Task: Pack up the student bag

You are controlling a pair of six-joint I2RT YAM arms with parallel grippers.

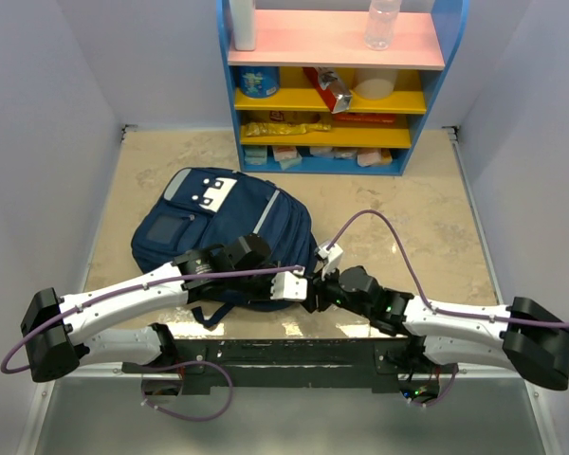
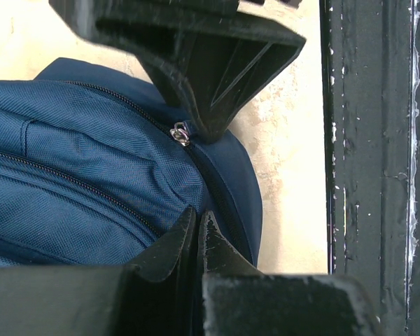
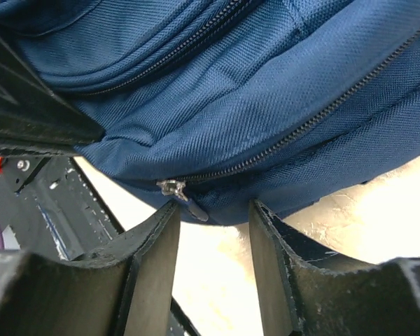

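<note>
The navy student bag point(image 1: 229, 209) lies on its side at the left of the table, its near end under my left arm. In the left wrist view my left gripper is shut on a fold of the bag's fabric beside the zipper. A metal zipper pull point(image 2: 180, 134) hangs from the curved zipper there, close to the dark fingers of my right gripper. In the right wrist view, my right gripper stands open, with the zipper pull point(image 3: 183, 196) just ahead of its left finger. The bag's zipper point(image 3: 294, 131) runs off to the upper right.
A shelf point(image 1: 327, 133) at the back holds snacks, a blue tub point(image 1: 259, 81) and a clear bottle point(image 1: 382, 24). The table point(image 1: 398, 218) is bare on the right. Both grippers are very close together near the front edge.
</note>
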